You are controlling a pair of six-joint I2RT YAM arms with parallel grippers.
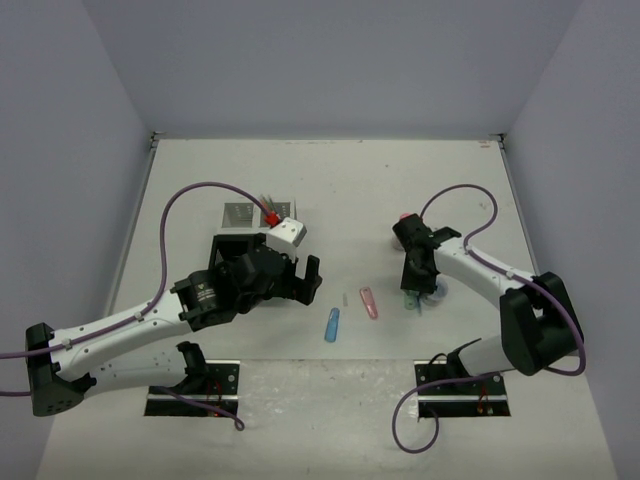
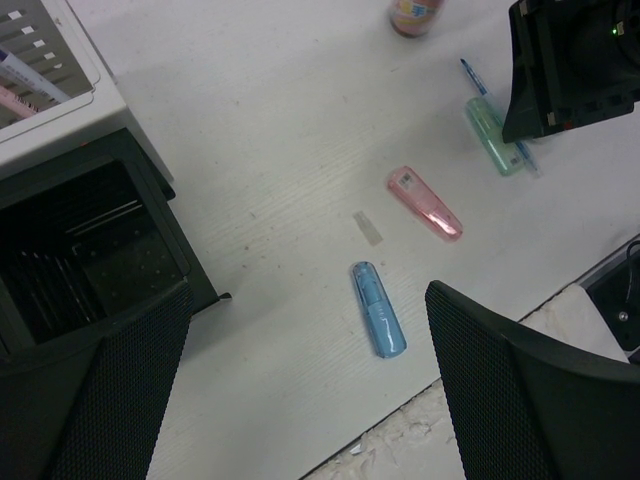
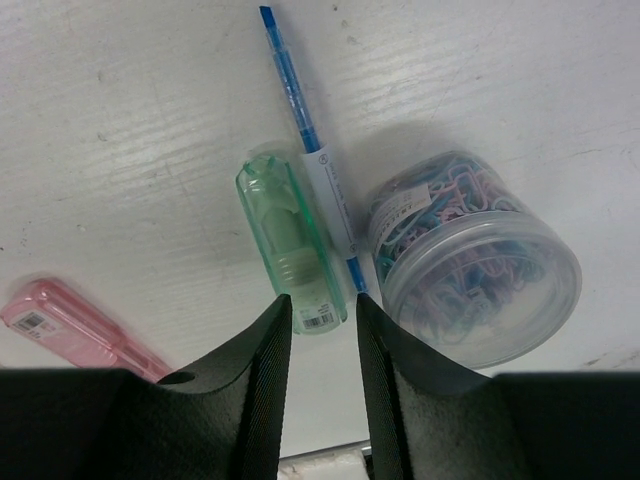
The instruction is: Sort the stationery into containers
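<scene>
In the right wrist view, my right gripper hangs with its fingertips a little apart, nothing gripped between them. Just past the tips lie a clear green case [image 3: 285,240] and a slim blue pen [image 3: 330,195], side by side. A clear jar of coloured clips or bands [image 3: 480,270] lies to their right. In the left wrist view, my left gripper stands wide open and empty above the table. Beneath it are a blue case [image 2: 378,310], a pink case [image 2: 425,203] and a small pale strip [image 2: 368,228].
A black basket [image 2: 165,215] stands at the left, with a white basket [image 2: 105,95] holding pens behind it. A pink-lidded jar [image 2: 415,14] is partly seen beyond the right gripper. The table between baskets and cases is clear.
</scene>
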